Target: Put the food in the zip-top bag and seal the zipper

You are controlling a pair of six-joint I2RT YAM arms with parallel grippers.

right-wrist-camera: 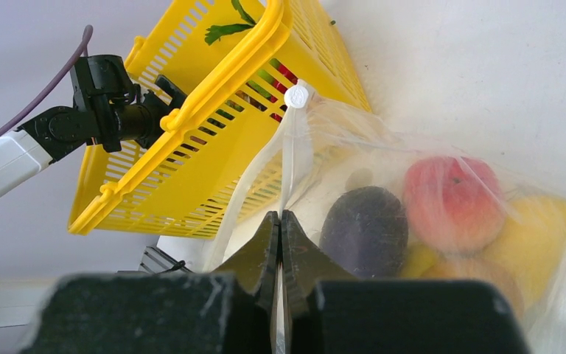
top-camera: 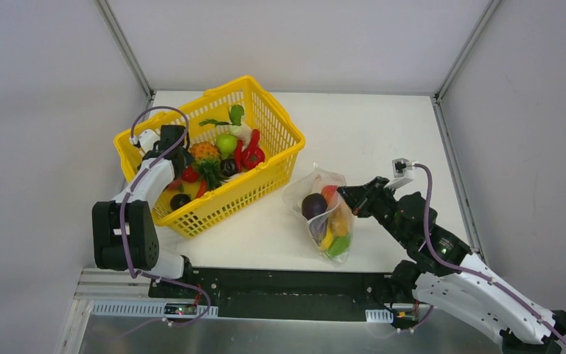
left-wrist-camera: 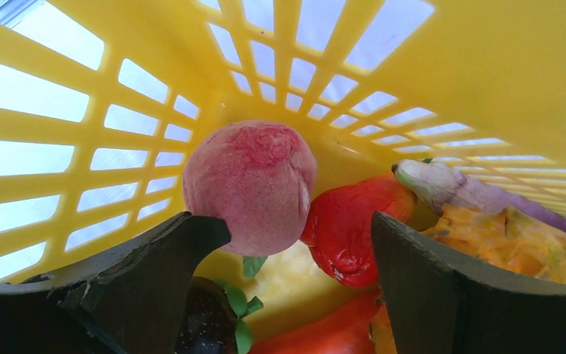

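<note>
Inside the yellow basket [top-camera: 230,199], my left gripper is open. A pink peach [left-wrist-camera: 254,181] lies just beyond its fingertips, overlapped by the left finger [left-wrist-camera: 210,232] in the left wrist view; whether they touch, I cannot tell. The clear zip top bag [top-camera: 317,181] lies on the table, holding a dark oval fruit [right-wrist-camera: 366,232], a red apple-like fruit [right-wrist-camera: 453,203] and yellow and green pieces. My right gripper is shut on the bag's white zip edge. The white slider [right-wrist-camera: 296,96] sits at the strip's far end, near the basket.
Around the peach lie a red pepper [left-wrist-camera: 357,221], a purple-white eggplant [left-wrist-camera: 486,193], a pineapple [left-wrist-camera: 523,240] and a dark eggplant [left-wrist-camera: 210,317]. Basket walls rise close by the left gripper. The table's right and back areas [top-camera: 376,133] are bare.
</note>
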